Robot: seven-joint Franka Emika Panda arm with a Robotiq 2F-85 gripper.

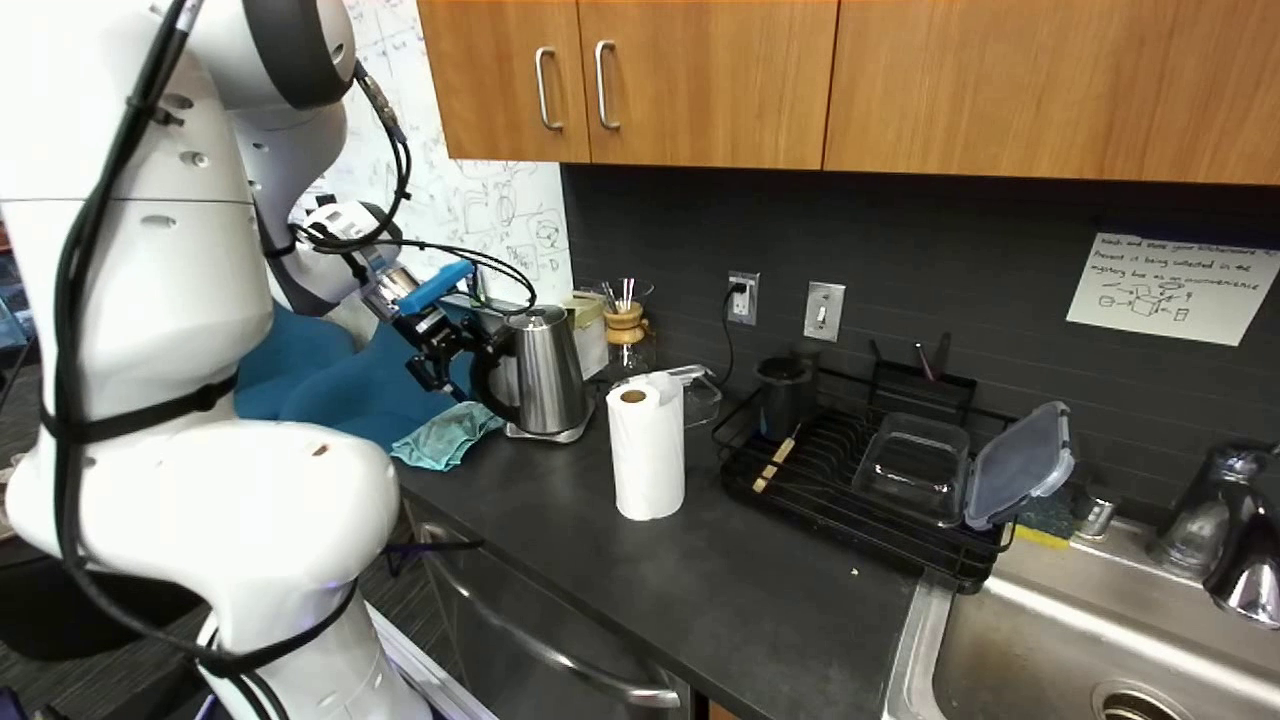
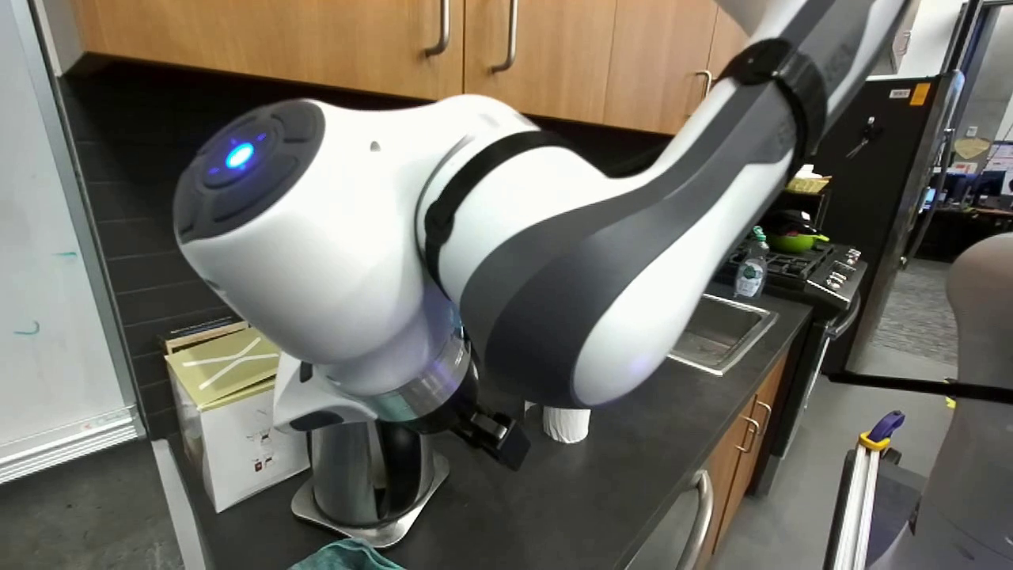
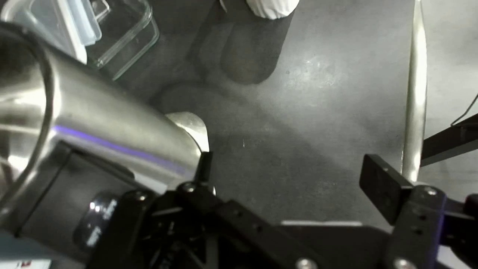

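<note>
My gripper is open, its two fingers wide apart with only bare countertop seen between them. On the left of the wrist view, a silver kettle with a black handle lies close beside the left finger; whether they touch I cannot tell. Exterior view 1 has the kettle upright on its base, with my gripper at the handle side. A crumpled teal cloth lies below the gripper at the counter's end. In exterior view 2 the arm partly hides the kettle.
A paper towel roll stands right of the kettle, with a dish rack and a sink farther right. Behind the kettle are a box and a glass coffee maker. The front middle countertop is clear.
</note>
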